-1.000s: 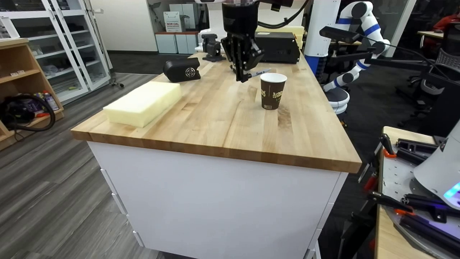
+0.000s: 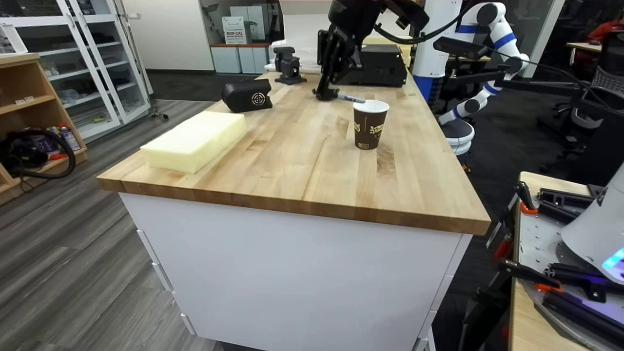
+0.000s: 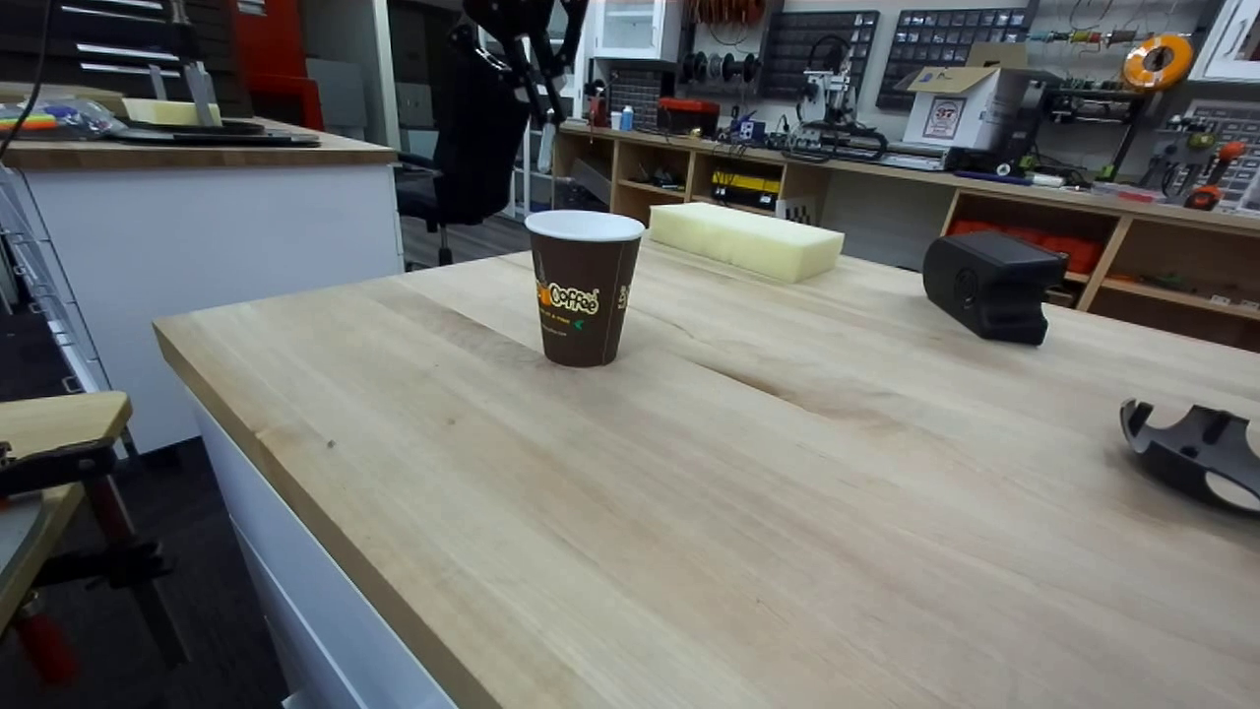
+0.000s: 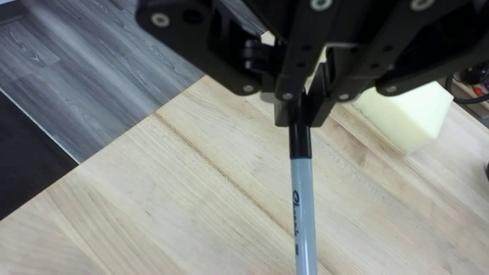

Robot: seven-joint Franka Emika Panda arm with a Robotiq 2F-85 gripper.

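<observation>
A grey marker with a black cap (image 4: 305, 206) extends downward in the wrist view from my gripper, which is shut on its capped end. In exterior view 1 the gripper (image 2: 328, 93) is behind and left of the paper cup, with the marker (image 2: 351, 98) pointing toward the cup's side of the table. The brown coffee cup (image 2: 370, 126) with a white rim stands upright on the wooden table. Exterior view 2 shows the same cup (image 3: 585, 290) with its mouth up; its inside is hidden. No cup appears in the wrist view.
A pale yellow foam block (image 2: 196, 140) lies at the table's left front. Behind it sits a black rounded object (image 2: 246, 95), and a black curved part (image 3: 1193, 455) is at the right in exterior view 2. Bare wood (image 2: 304, 175) surrounds the cup.
In exterior view 1 my gripper has tilted, its upper part going to the right, with the marker still in it. Cup and foam block look unmoved.
</observation>
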